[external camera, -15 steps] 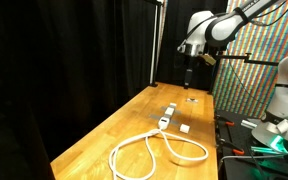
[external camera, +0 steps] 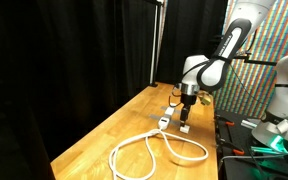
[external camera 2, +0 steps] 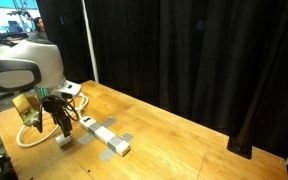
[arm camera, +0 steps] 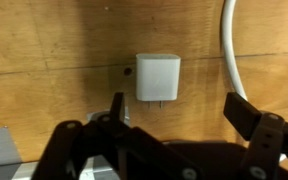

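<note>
A small white plug adapter (arm camera: 158,76) lies on the wooden table, two thin metal prongs at its lower edge in the wrist view. It also appears as a white block (external camera: 184,128) in exterior view 1 and, in exterior view 2, as a small white block (external camera 2: 64,142). My gripper is open above it, its fingers wide apart and nothing held between them. From the side, the gripper (external camera: 186,114) hangs just over the adapter; whether its tips reach down around it cannot be told.
A white power strip (external camera 2: 105,135) lies close by, with grey patches (external camera 2: 106,155) around it. Its white cord (external camera: 112,160) loops across the table and passes near the adapter at the wrist view's right side. The table's far portion (external camera 2: 204,150) is bare.
My arm has come down from high over the table's back to close above the adapter. The adapter, strip and cord have stayed in place.
</note>
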